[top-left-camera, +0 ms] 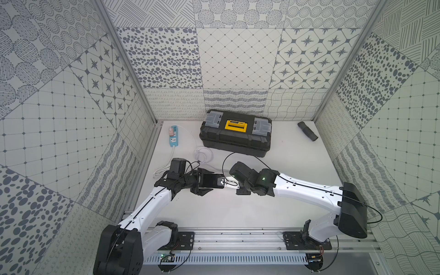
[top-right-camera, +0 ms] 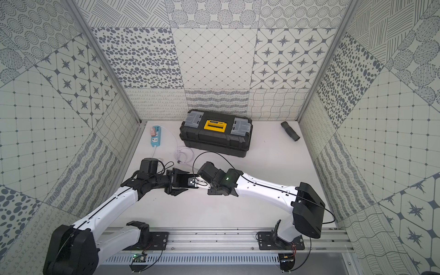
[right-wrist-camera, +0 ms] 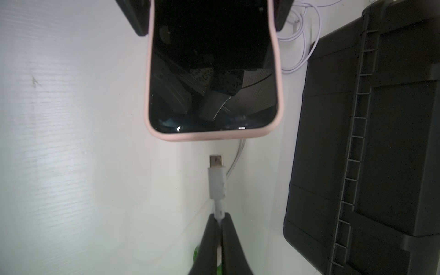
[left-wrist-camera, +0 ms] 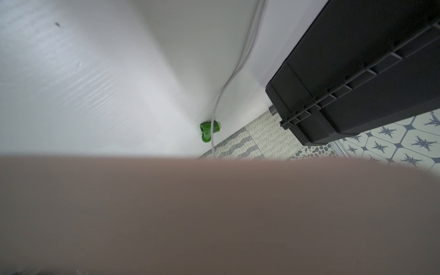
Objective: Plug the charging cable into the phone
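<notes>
In the right wrist view, a phone in a pink case is held by the dark fingers of my left gripper, one at each side of its upper part. Just below the phone's bottom edge, the white cable plug points up at it, with a small gap between them. My right gripper is shut on the cable just behind the plug. In the left wrist view the phone's case fills the lower half, blurred. In both top views the two grippers meet above the table's middle front.
A black toolbox stands at the back centre, a power strip and coiled white cable at left, a dark cylinder at back right. A green object lies on the table. The front table is fairly clear.
</notes>
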